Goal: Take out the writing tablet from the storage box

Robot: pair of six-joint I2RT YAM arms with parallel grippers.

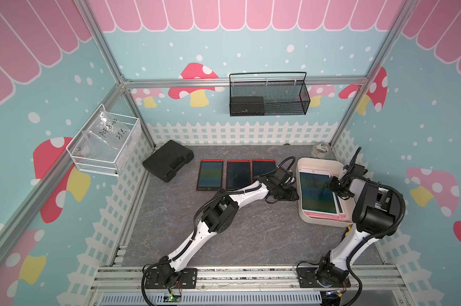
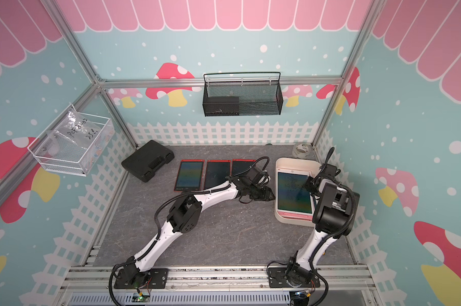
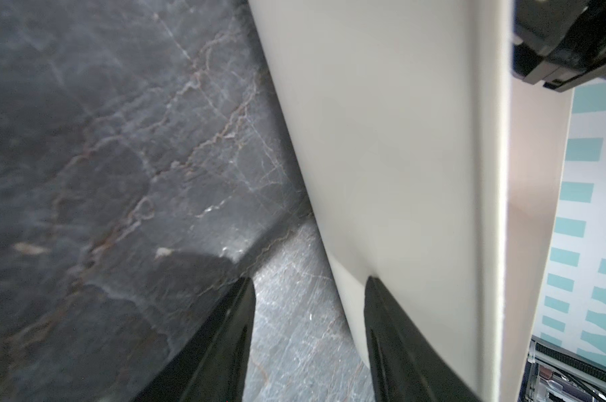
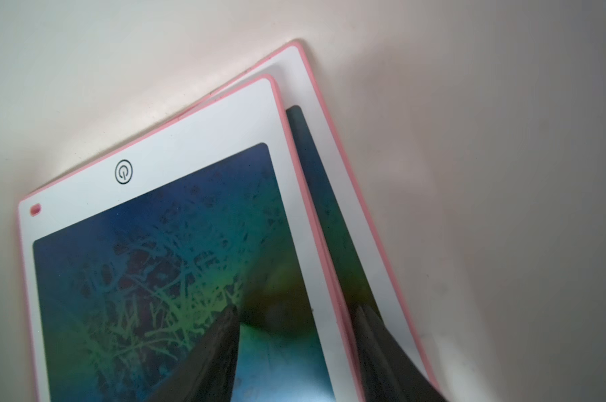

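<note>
The cream storage box (image 1: 337, 163) holds pink-edged writing tablets stacked slightly askew, the top tablet (image 4: 128, 194) screen up with a white face, another tablet (image 4: 366, 221) showing beneath its right edge. My right gripper is open over the top tablet's right side, its fingertips near that edge; whether they touch is unclear. My left gripper is low outside the box's left wall (image 3: 383, 134), fingers apart with nothing seen between them, one finger close to the wall.
Three red-edged tablets (image 1: 210, 173) lie in a row left of the box. A black case (image 1: 166, 158) lies at the back left, a tape roll (image 1: 320, 149) behind the box. Wire baskets hang on the walls. The front middle of the table is clear.
</note>
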